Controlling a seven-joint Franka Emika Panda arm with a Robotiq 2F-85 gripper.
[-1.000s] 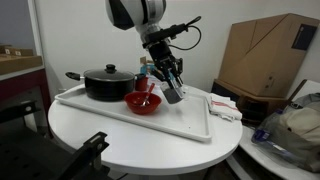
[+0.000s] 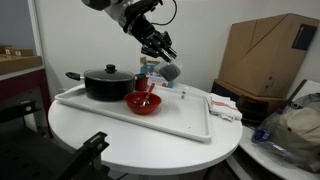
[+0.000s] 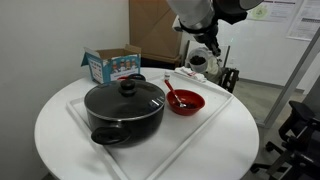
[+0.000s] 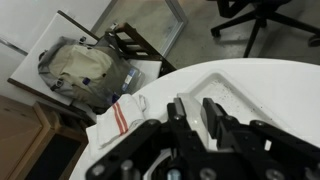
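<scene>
Above the tray, my gripper (image 2: pixel 167 56) is shut on a pale, see-through cup (image 2: pixel 170 73), which hangs tilted below the fingers. In exterior view 2 the cup (image 3: pixel 198 63) shows beyond the red bowl, clear of the table. The wrist view has the gripper pointing over the table, with a pale edge between its dark fingers; little of the cup shows there. The white tray (image 2: pixel 185 122) lies below. On it sit a red bowl (image 2: pixel 138 107) with a red-handled utensil (image 2: pixel 149 92) in it and a lidded black pot (image 2: pixel 108 86).
A folded cloth (image 2: pixel 223 107) lies on the table to the tray's right. Behind the pot stands a colourful box (image 3: pixel 108 66). The tray's right part is clear. Brown cartons (image 2: pixel 268 55) stand beyond the table.
The gripper has risen, carrying the cup up from just over the tray beside the red bowl and slightly left. The bowl, pot and tray have stayed put.
</scene>
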